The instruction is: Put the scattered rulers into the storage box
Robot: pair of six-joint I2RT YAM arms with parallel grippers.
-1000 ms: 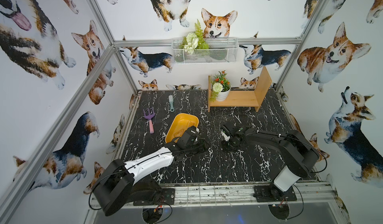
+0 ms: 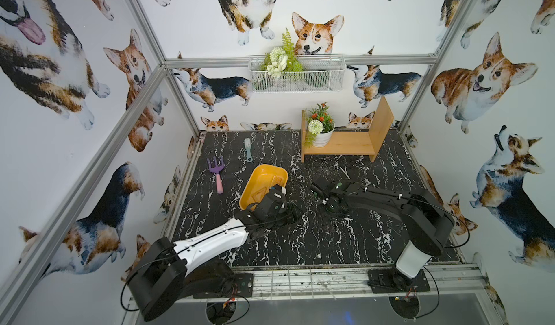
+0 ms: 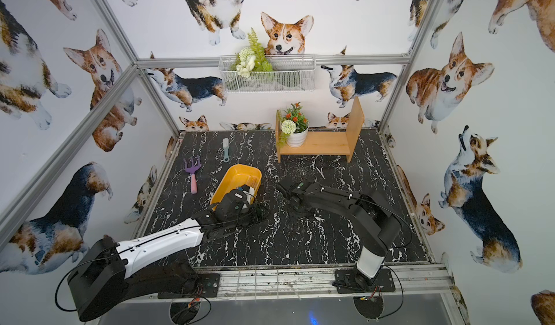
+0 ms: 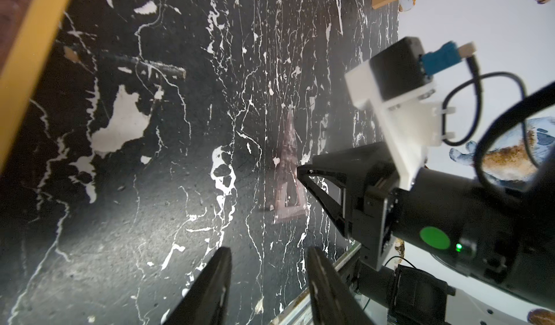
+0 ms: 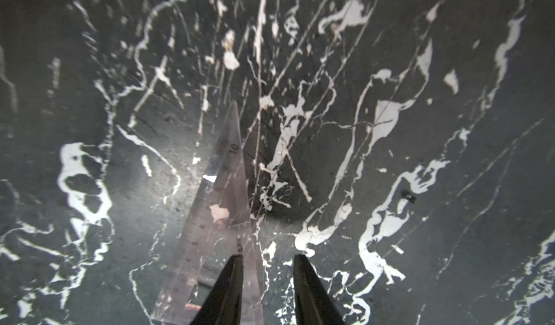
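A clear pinkish triangle ruler lies flat on the black marbled table; in the right wrist view (image 5: 211,226) it points away from the camera. My right gripper is open above it, beside its right edge, nothing between its fingers. My left gripper hangs open beside the yellow box (image 2: 252,177), empty between its fingers. Something pale and clear lies inside the box, partly hidden by the left arm in the top views.
A pink-purple hand fork (image 2: 219,183) and a small pale-teal tool (image 2: 248,151) lie left of and behind the box. A wooden stand (image 2: 352,145) with a potted plant stands at back right. The table's right side has free room.
My right gripper has moved left and a little up in the top left view, toward the table's middle. The left arm has shifted only slightly.
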